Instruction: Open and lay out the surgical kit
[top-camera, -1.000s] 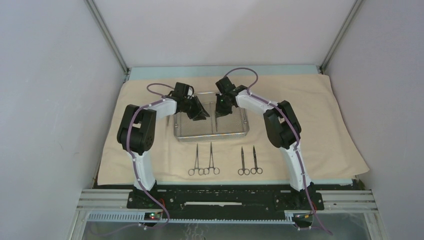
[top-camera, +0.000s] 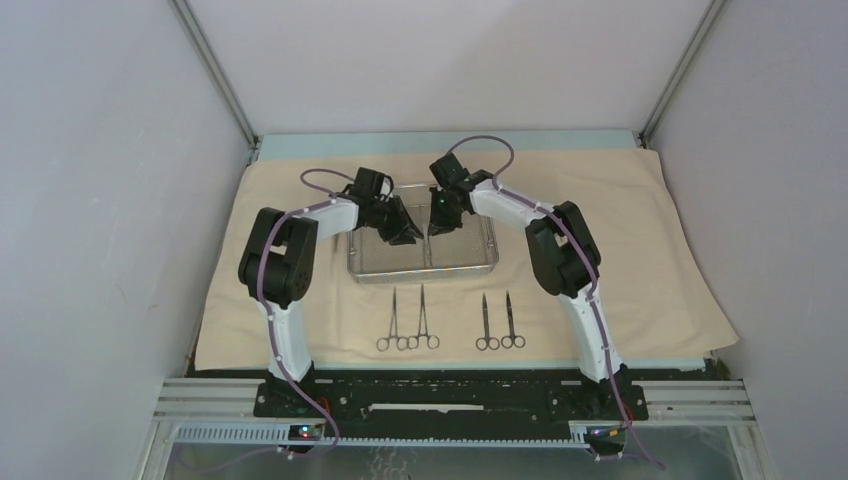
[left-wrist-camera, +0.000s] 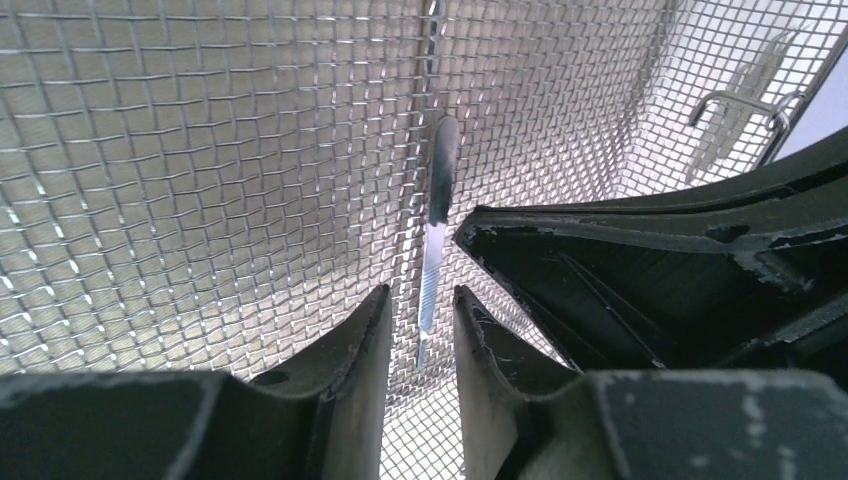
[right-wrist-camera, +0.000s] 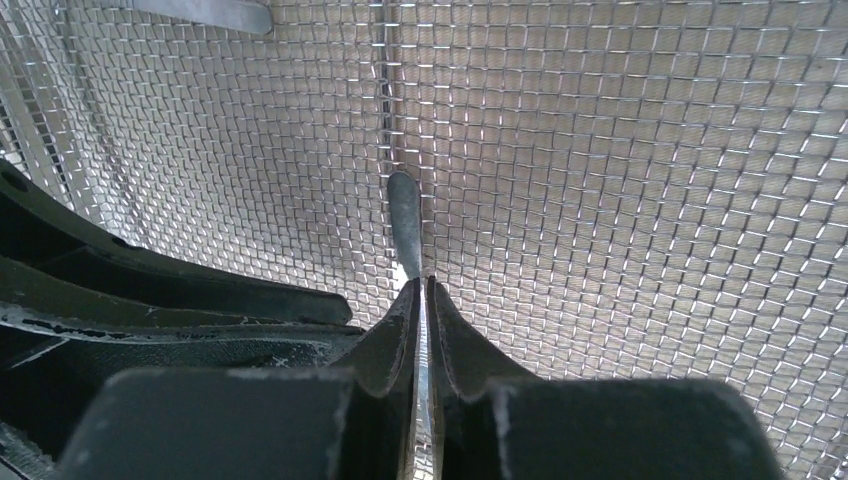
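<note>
A slim steel instrument (left-wrist-camera: 441, 175) with a rounded dark-grey end lies lengthwise inside the wire-mesh basket (top-camera: 372, 274), close to the basket's middle bar. My left gripper is open, and in its wrist view the bright shaft runs through the gap between its fingertips without touching either. Just beside that shaft is my right gripper. Its fingers are close together, with a narrow gap lined up over the instrument. Whether they press on it is not clear, since the fingers hide its lower part in the right wrist view.
On the cloth (top-camera: 640, 260) in front of the basket lie two long clamps (top-camera: 422, 318) and two scissors (top-camera: 510, 322). Both arms reach in over the basket with their grippers very near each other. Free cloth stretches to the right.
The instrument has shifted slightly left in the basket, closer to the middle bar. My left gripper has crept right and a little nearer. The right gripper has barely moved.
</note>
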